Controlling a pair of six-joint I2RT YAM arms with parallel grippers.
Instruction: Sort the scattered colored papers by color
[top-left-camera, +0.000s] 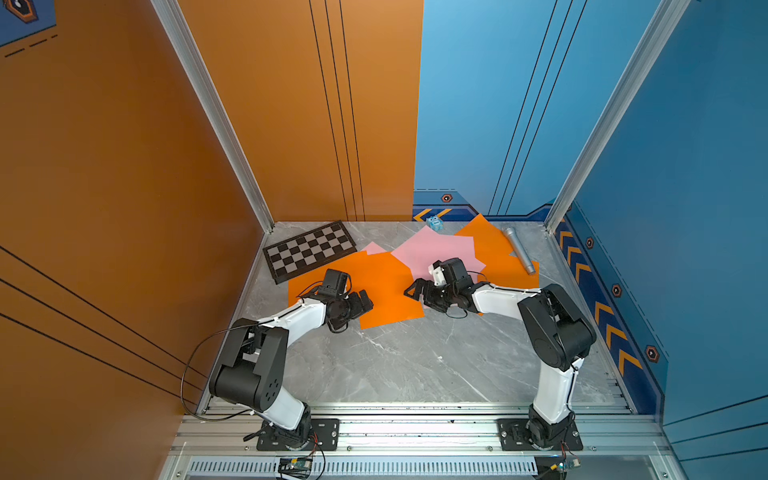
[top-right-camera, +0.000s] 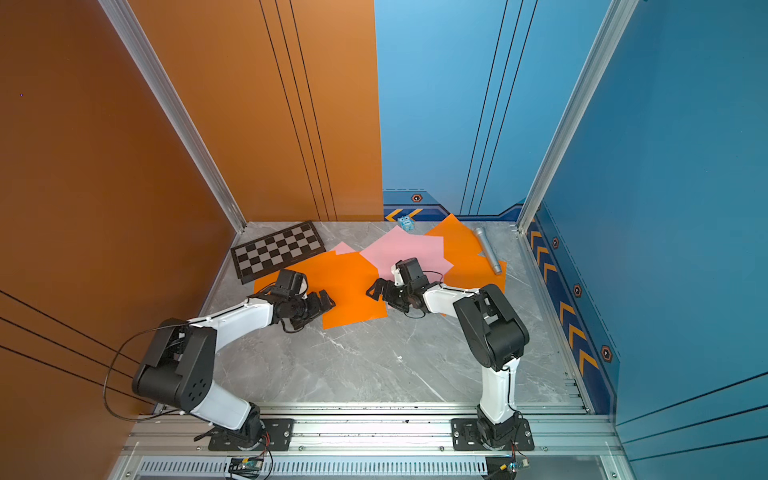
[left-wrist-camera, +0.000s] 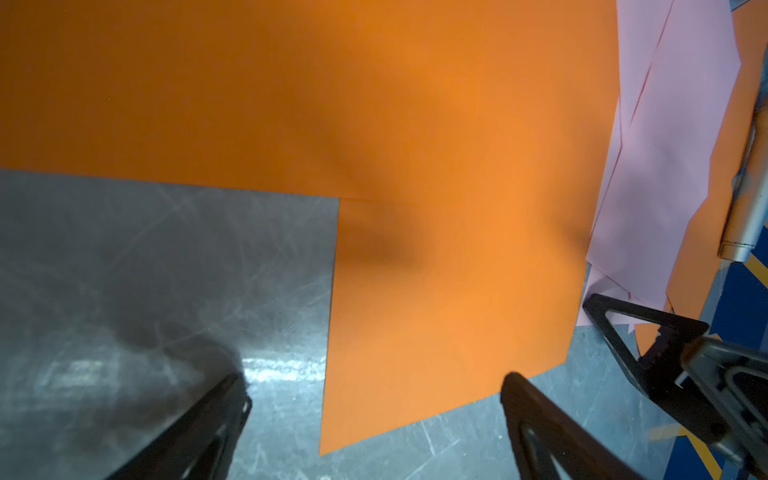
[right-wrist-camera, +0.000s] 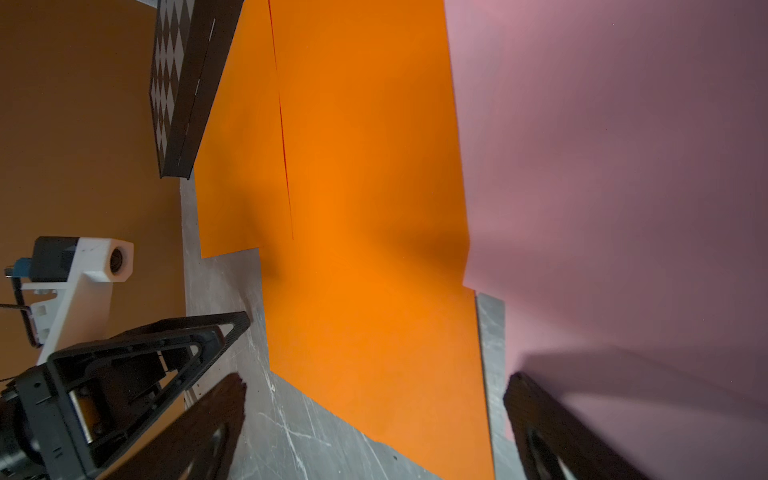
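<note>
Several orange papers (top-left-camera: 386, 297) lie overlapped left of centre on the grey table. Pink papers (top-left-camera: 436, 249) overlap in the middle, and a small pink corner (top-left-camera: 373, 248) shows behind the left orange ones. More orange paper (top-left-camera: 485, 233) lies to the right, partly under the pink. Over the left orange papers, my left gripper (top-left-camera: 361, 304) is open and empty, its fingertips apart in the left wrist view. Facing it, my right gripper (top-left-camera: 414, 289) is open near the border of orange and pink, with nothing between its fingers. The right arm hides part of the pink.
A checkered board (top-left-camera: 310, 252) lies at the back left, touching or close to the orange. A grey cylinder (top-left-camera: 520, 250) rests over the right orange paper. A small blue item (top-left-camera: 434, 223) sits at the back edge. The table's front (top-left-camera: 416, 368) is clear.
</note>
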